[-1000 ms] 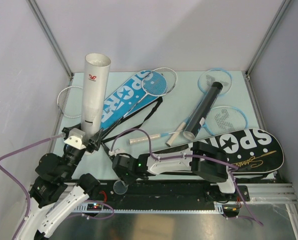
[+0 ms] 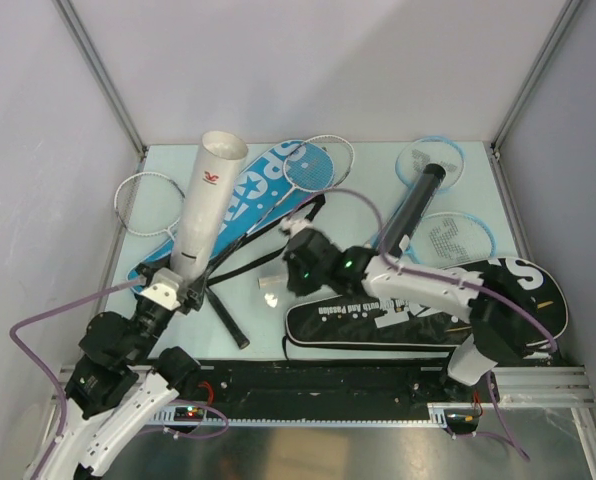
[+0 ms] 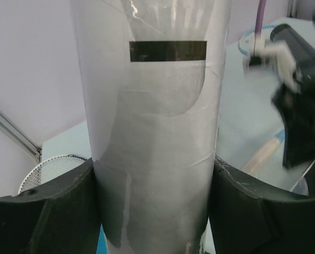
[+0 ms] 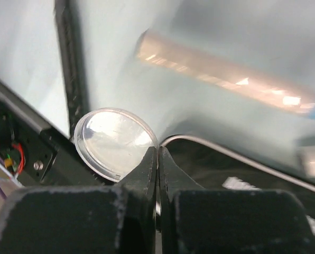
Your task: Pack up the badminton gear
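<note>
My left gripper is shut around a tall white shuttlecock tube (image 2: 207, 200), which leans slightly right with its open end up. The tube fills the middle of the left wrist view. A clear round lid (image 4: 115, 142) is pinched by its rim at the tips of my right gripper, which is shut. The lid hangs over the front of the table, a blur in the top view. A blue racket bag (image 2: 243, 205) lies behind the tube; a black racket bag (image 2: 428, 312) lies front right.
Rackets are spread about: one with a white head (image 2: 309, 167) over the blue bag, a white one (image 2: 143, 203) at left, blue-rimmed ones (image 2: 454, 238) at right. A black tube (image 2: 414, 208) lies right of centre. The back middle is taken up by a racket head and the blue bag's end.
My right gripper has risen from the table's front edge and swung right and inward, carrying the lid; the arm is blurred. The white tube has shifted right and tilted a little with my left gripper.
</note>
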